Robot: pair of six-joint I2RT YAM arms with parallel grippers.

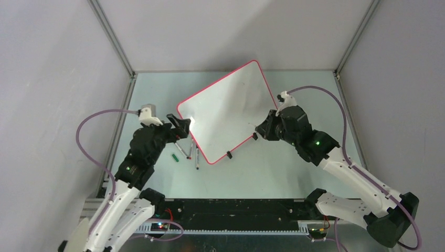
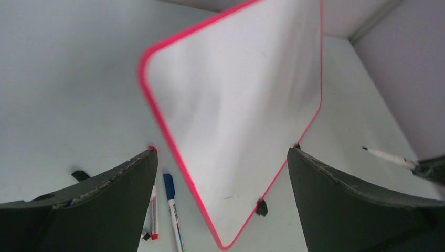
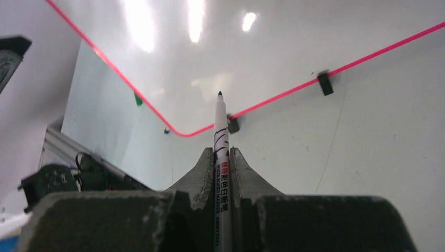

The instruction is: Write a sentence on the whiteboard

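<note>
The whiteboard [image 1: 225,105] with a red rim lies angled on the table, its surface blank apart from small dark specks near the lower edge in the left wrist view [image 2: 236,105]. My right gripper is shut on a white marker [image 3: 221,136], dark tip pointing forward, over the board's lower right edge in the top view. My left gripper [image 1: 178,126] stands open at the board's left corner; in its wrist view nothing is between its fingers.
Loose markers [image 1: 197,157] and a green cap [image 1: 175,157] lie left of the board. Black clips [image 1: 229,155] sit on its lower edge. The table's front and right side are clear.
</note>
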